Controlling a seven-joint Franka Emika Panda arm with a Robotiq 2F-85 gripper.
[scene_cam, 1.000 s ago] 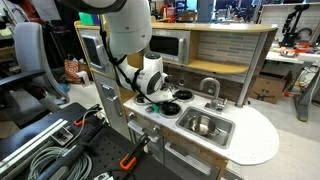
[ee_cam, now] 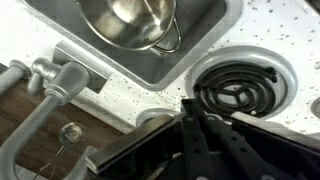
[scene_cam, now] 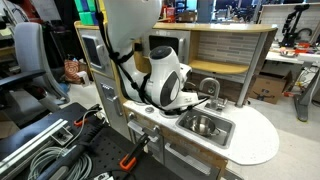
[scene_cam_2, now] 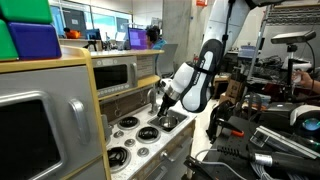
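Note:
My gripper is over the counter between the stove burners and the sink. In the wrist view its dark fingers reach in from the bottom edge, near a black coil burner. What is between them does not show clearly, nor how far apart they stand. A metal pot rests in the sink, ahead of the gripper and apart from it. In the first exterior view the same pot is in the basin, right of the gripper. The arm covers much of the stovetop.
The faucet rises beside the sink, on the wall side. A shelf runs behind the arm, above the counter. White counter lies clear to the right of the sink. Burners sit left of it.
From the stove, the arm has swung right and nearer the camera, toward the sink. A teal thing beside the gripper earlier no longer shows. The pot has stayed in the sink.

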